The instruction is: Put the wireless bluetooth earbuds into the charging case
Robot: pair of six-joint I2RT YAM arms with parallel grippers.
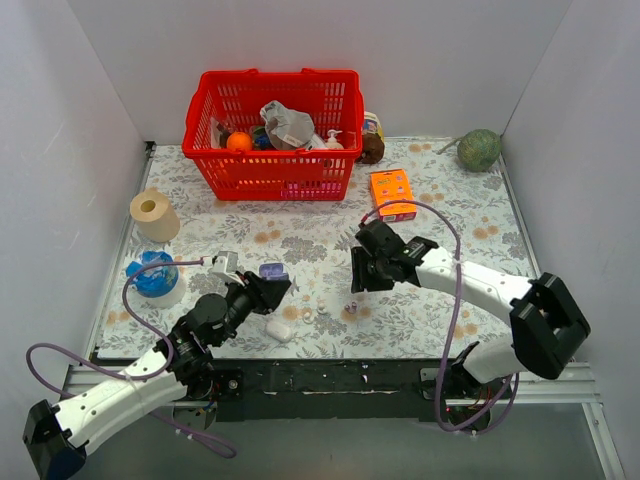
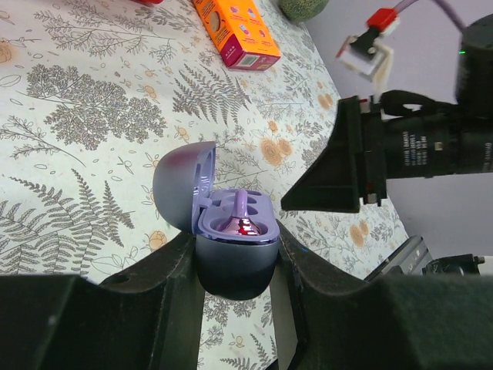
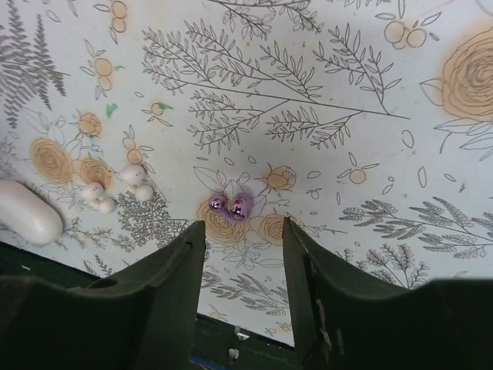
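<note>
Purple charging case [image 2: 240, 212] is gripped at its base by my left gripper, held off the table with its lid [image 2: 173, 185] raised. A shiny reddish part shows in its tray; whether that is a seated earbud I cannot tell. On the tablecloth, the purple earbud pieces [image 3: 237, 208] lie ahead of my right gripper, which is open and empty. These pieces [image 1: 351, 307] appear just below the right fingers in the top view, clear of them.
White earbuds [image 3: 133, 176] and a white case [image 3: 29, 212] rest nearby on the cloth. An orange box [image 1: 392, 190] and the red basket [image 1: 270, 180] stand behind. A paper roll [image 1: 155, 215] and a blue item [image 1: 152, 277] are at left. The cloth between basket and grippers is clear.
</note>
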